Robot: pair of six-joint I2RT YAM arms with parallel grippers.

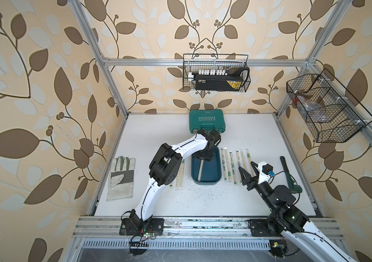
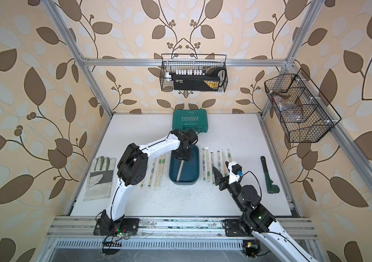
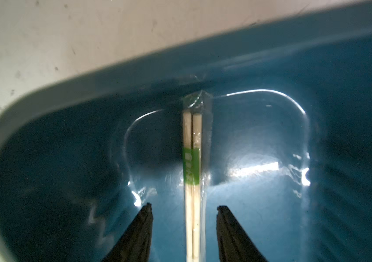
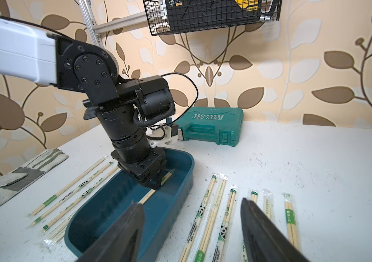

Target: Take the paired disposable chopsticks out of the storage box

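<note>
One wrapped pair of chopsticks (image 3: 192,187) with a green band lies on the floor of the blue storage box (image 1: 207,182). Over the far part of the box, my left gripper stands open, its two fingers on either side of the pair and not touching it in the left wrist view. The near part of the pair shows in the top right view as a pale stick (image 2: 179,171); the rest is hidden under the left arm. My right gripper is parted with empty space between its fingers, over the table right of the box.
Several wrapped chopstick pairs (image 4: 223,218) lie in a row right of the box, and several more (image 4: 70,192) left of it. A green case (image 1: 207,120) stands behind the box. A glove (image 1: 121,179) lies far left, a dark green tool (image 1: 287,172) far right.
</note>
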